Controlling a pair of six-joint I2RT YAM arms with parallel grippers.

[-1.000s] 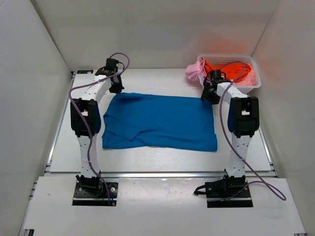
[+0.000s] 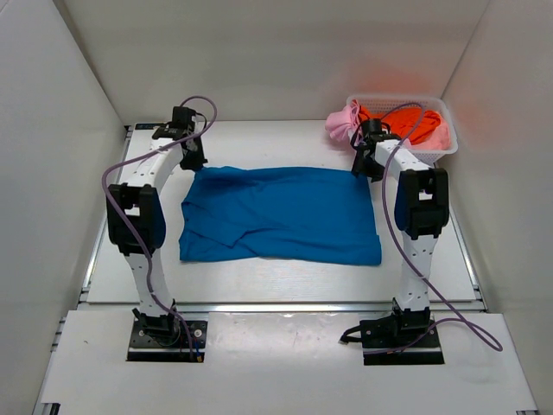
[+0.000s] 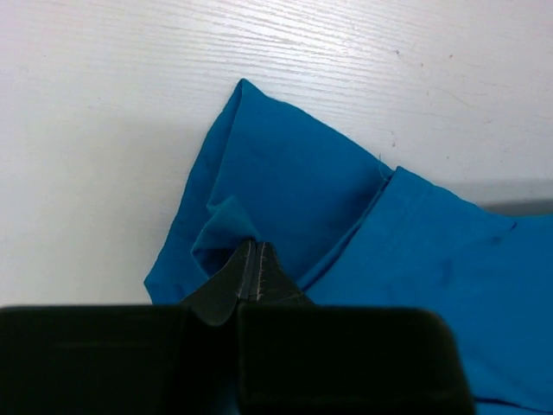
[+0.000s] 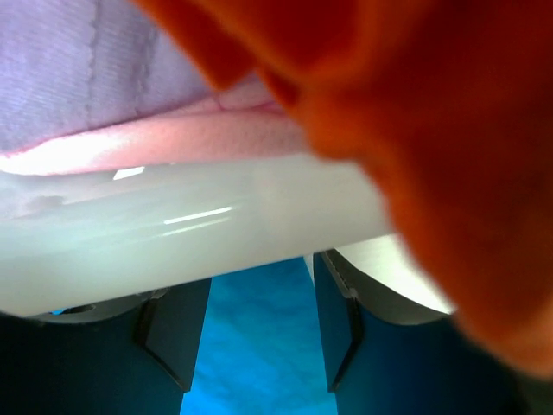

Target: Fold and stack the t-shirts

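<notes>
A blue t-shirt (image 2: 276,216) lies spread across the white table, its top-left part bunched under my left gripper (image 2: 199,166). In the left wrist view my left gripper is shut at a small raised fold of the blue cloth (image 3: 307,164); the fingertips appear to pinch it. My right gripper (image 2: 367,173) is at the shirt's top-right corner, in front of the basket. In the right wrist view that gripper stands open, blue fabric showing between and below its fingers, close to the basket rim.
A white basket (image 2: 441,152) at the back right holds orange (image 4: 441,130) and pink cloths; a pink bundle (image 2: 339,125) hangs over its left side. The table strip along the front and the far left are bare.
My left gripper has moved slightly left and toward the front, the shirt's top-left part shifting a little with it. The right arm has shifted only slightly.
</notes>
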